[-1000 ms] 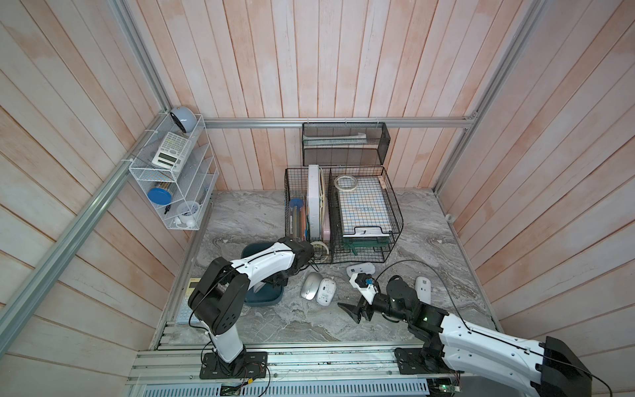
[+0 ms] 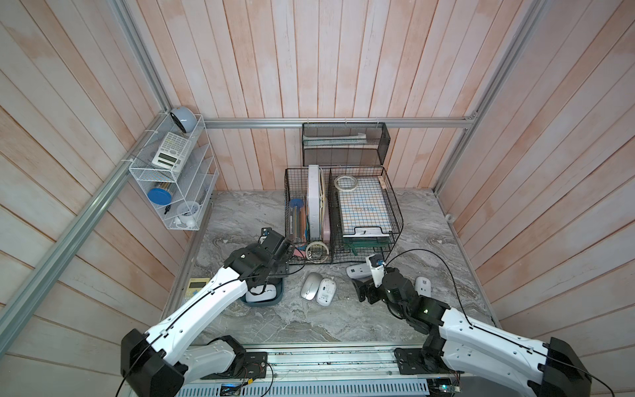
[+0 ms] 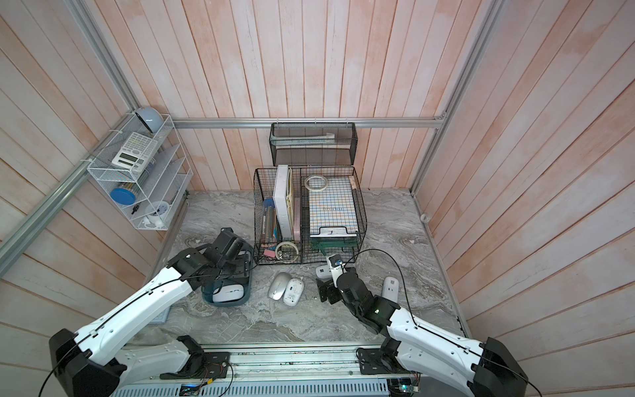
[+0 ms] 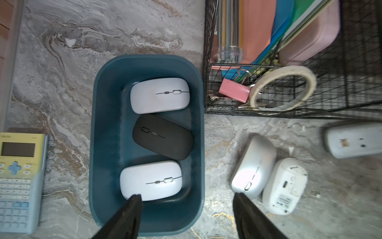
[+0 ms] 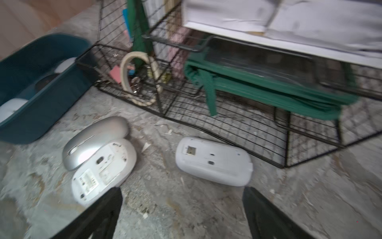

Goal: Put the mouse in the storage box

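Observation:
The dark teal storage box [image 4: 95,159] holds two white mice and a black mouse [image 4: 163,136], lying close together on its floor. My left gripper hovers over the box's right side, open and empty. On the table beside the box, a silver mouse [image 4: 254,165] touches a white upturned mouse [image 4: 285,186]. Another upturned white mouse [image 5: 214,160] rests against the front of the wire rack. My right gripper is open in front of it, with nothing between its fingers. A further white mouse [image 2: 423,286] lies at the right, behind the right arm.
A black wire rack [image 2: 334,254] with folders, pens and a tape roll [image 4: 284,71] stands behind the mice. A yellow-and-blue calculator [image 4: 19,179] lies left of the box. Bare table shows in front of the mice.
My left arm has swung left and back, its gripper raised over the storage box. The right gripper has shifted slightly to the right and back, closer to the mouse by the rack.

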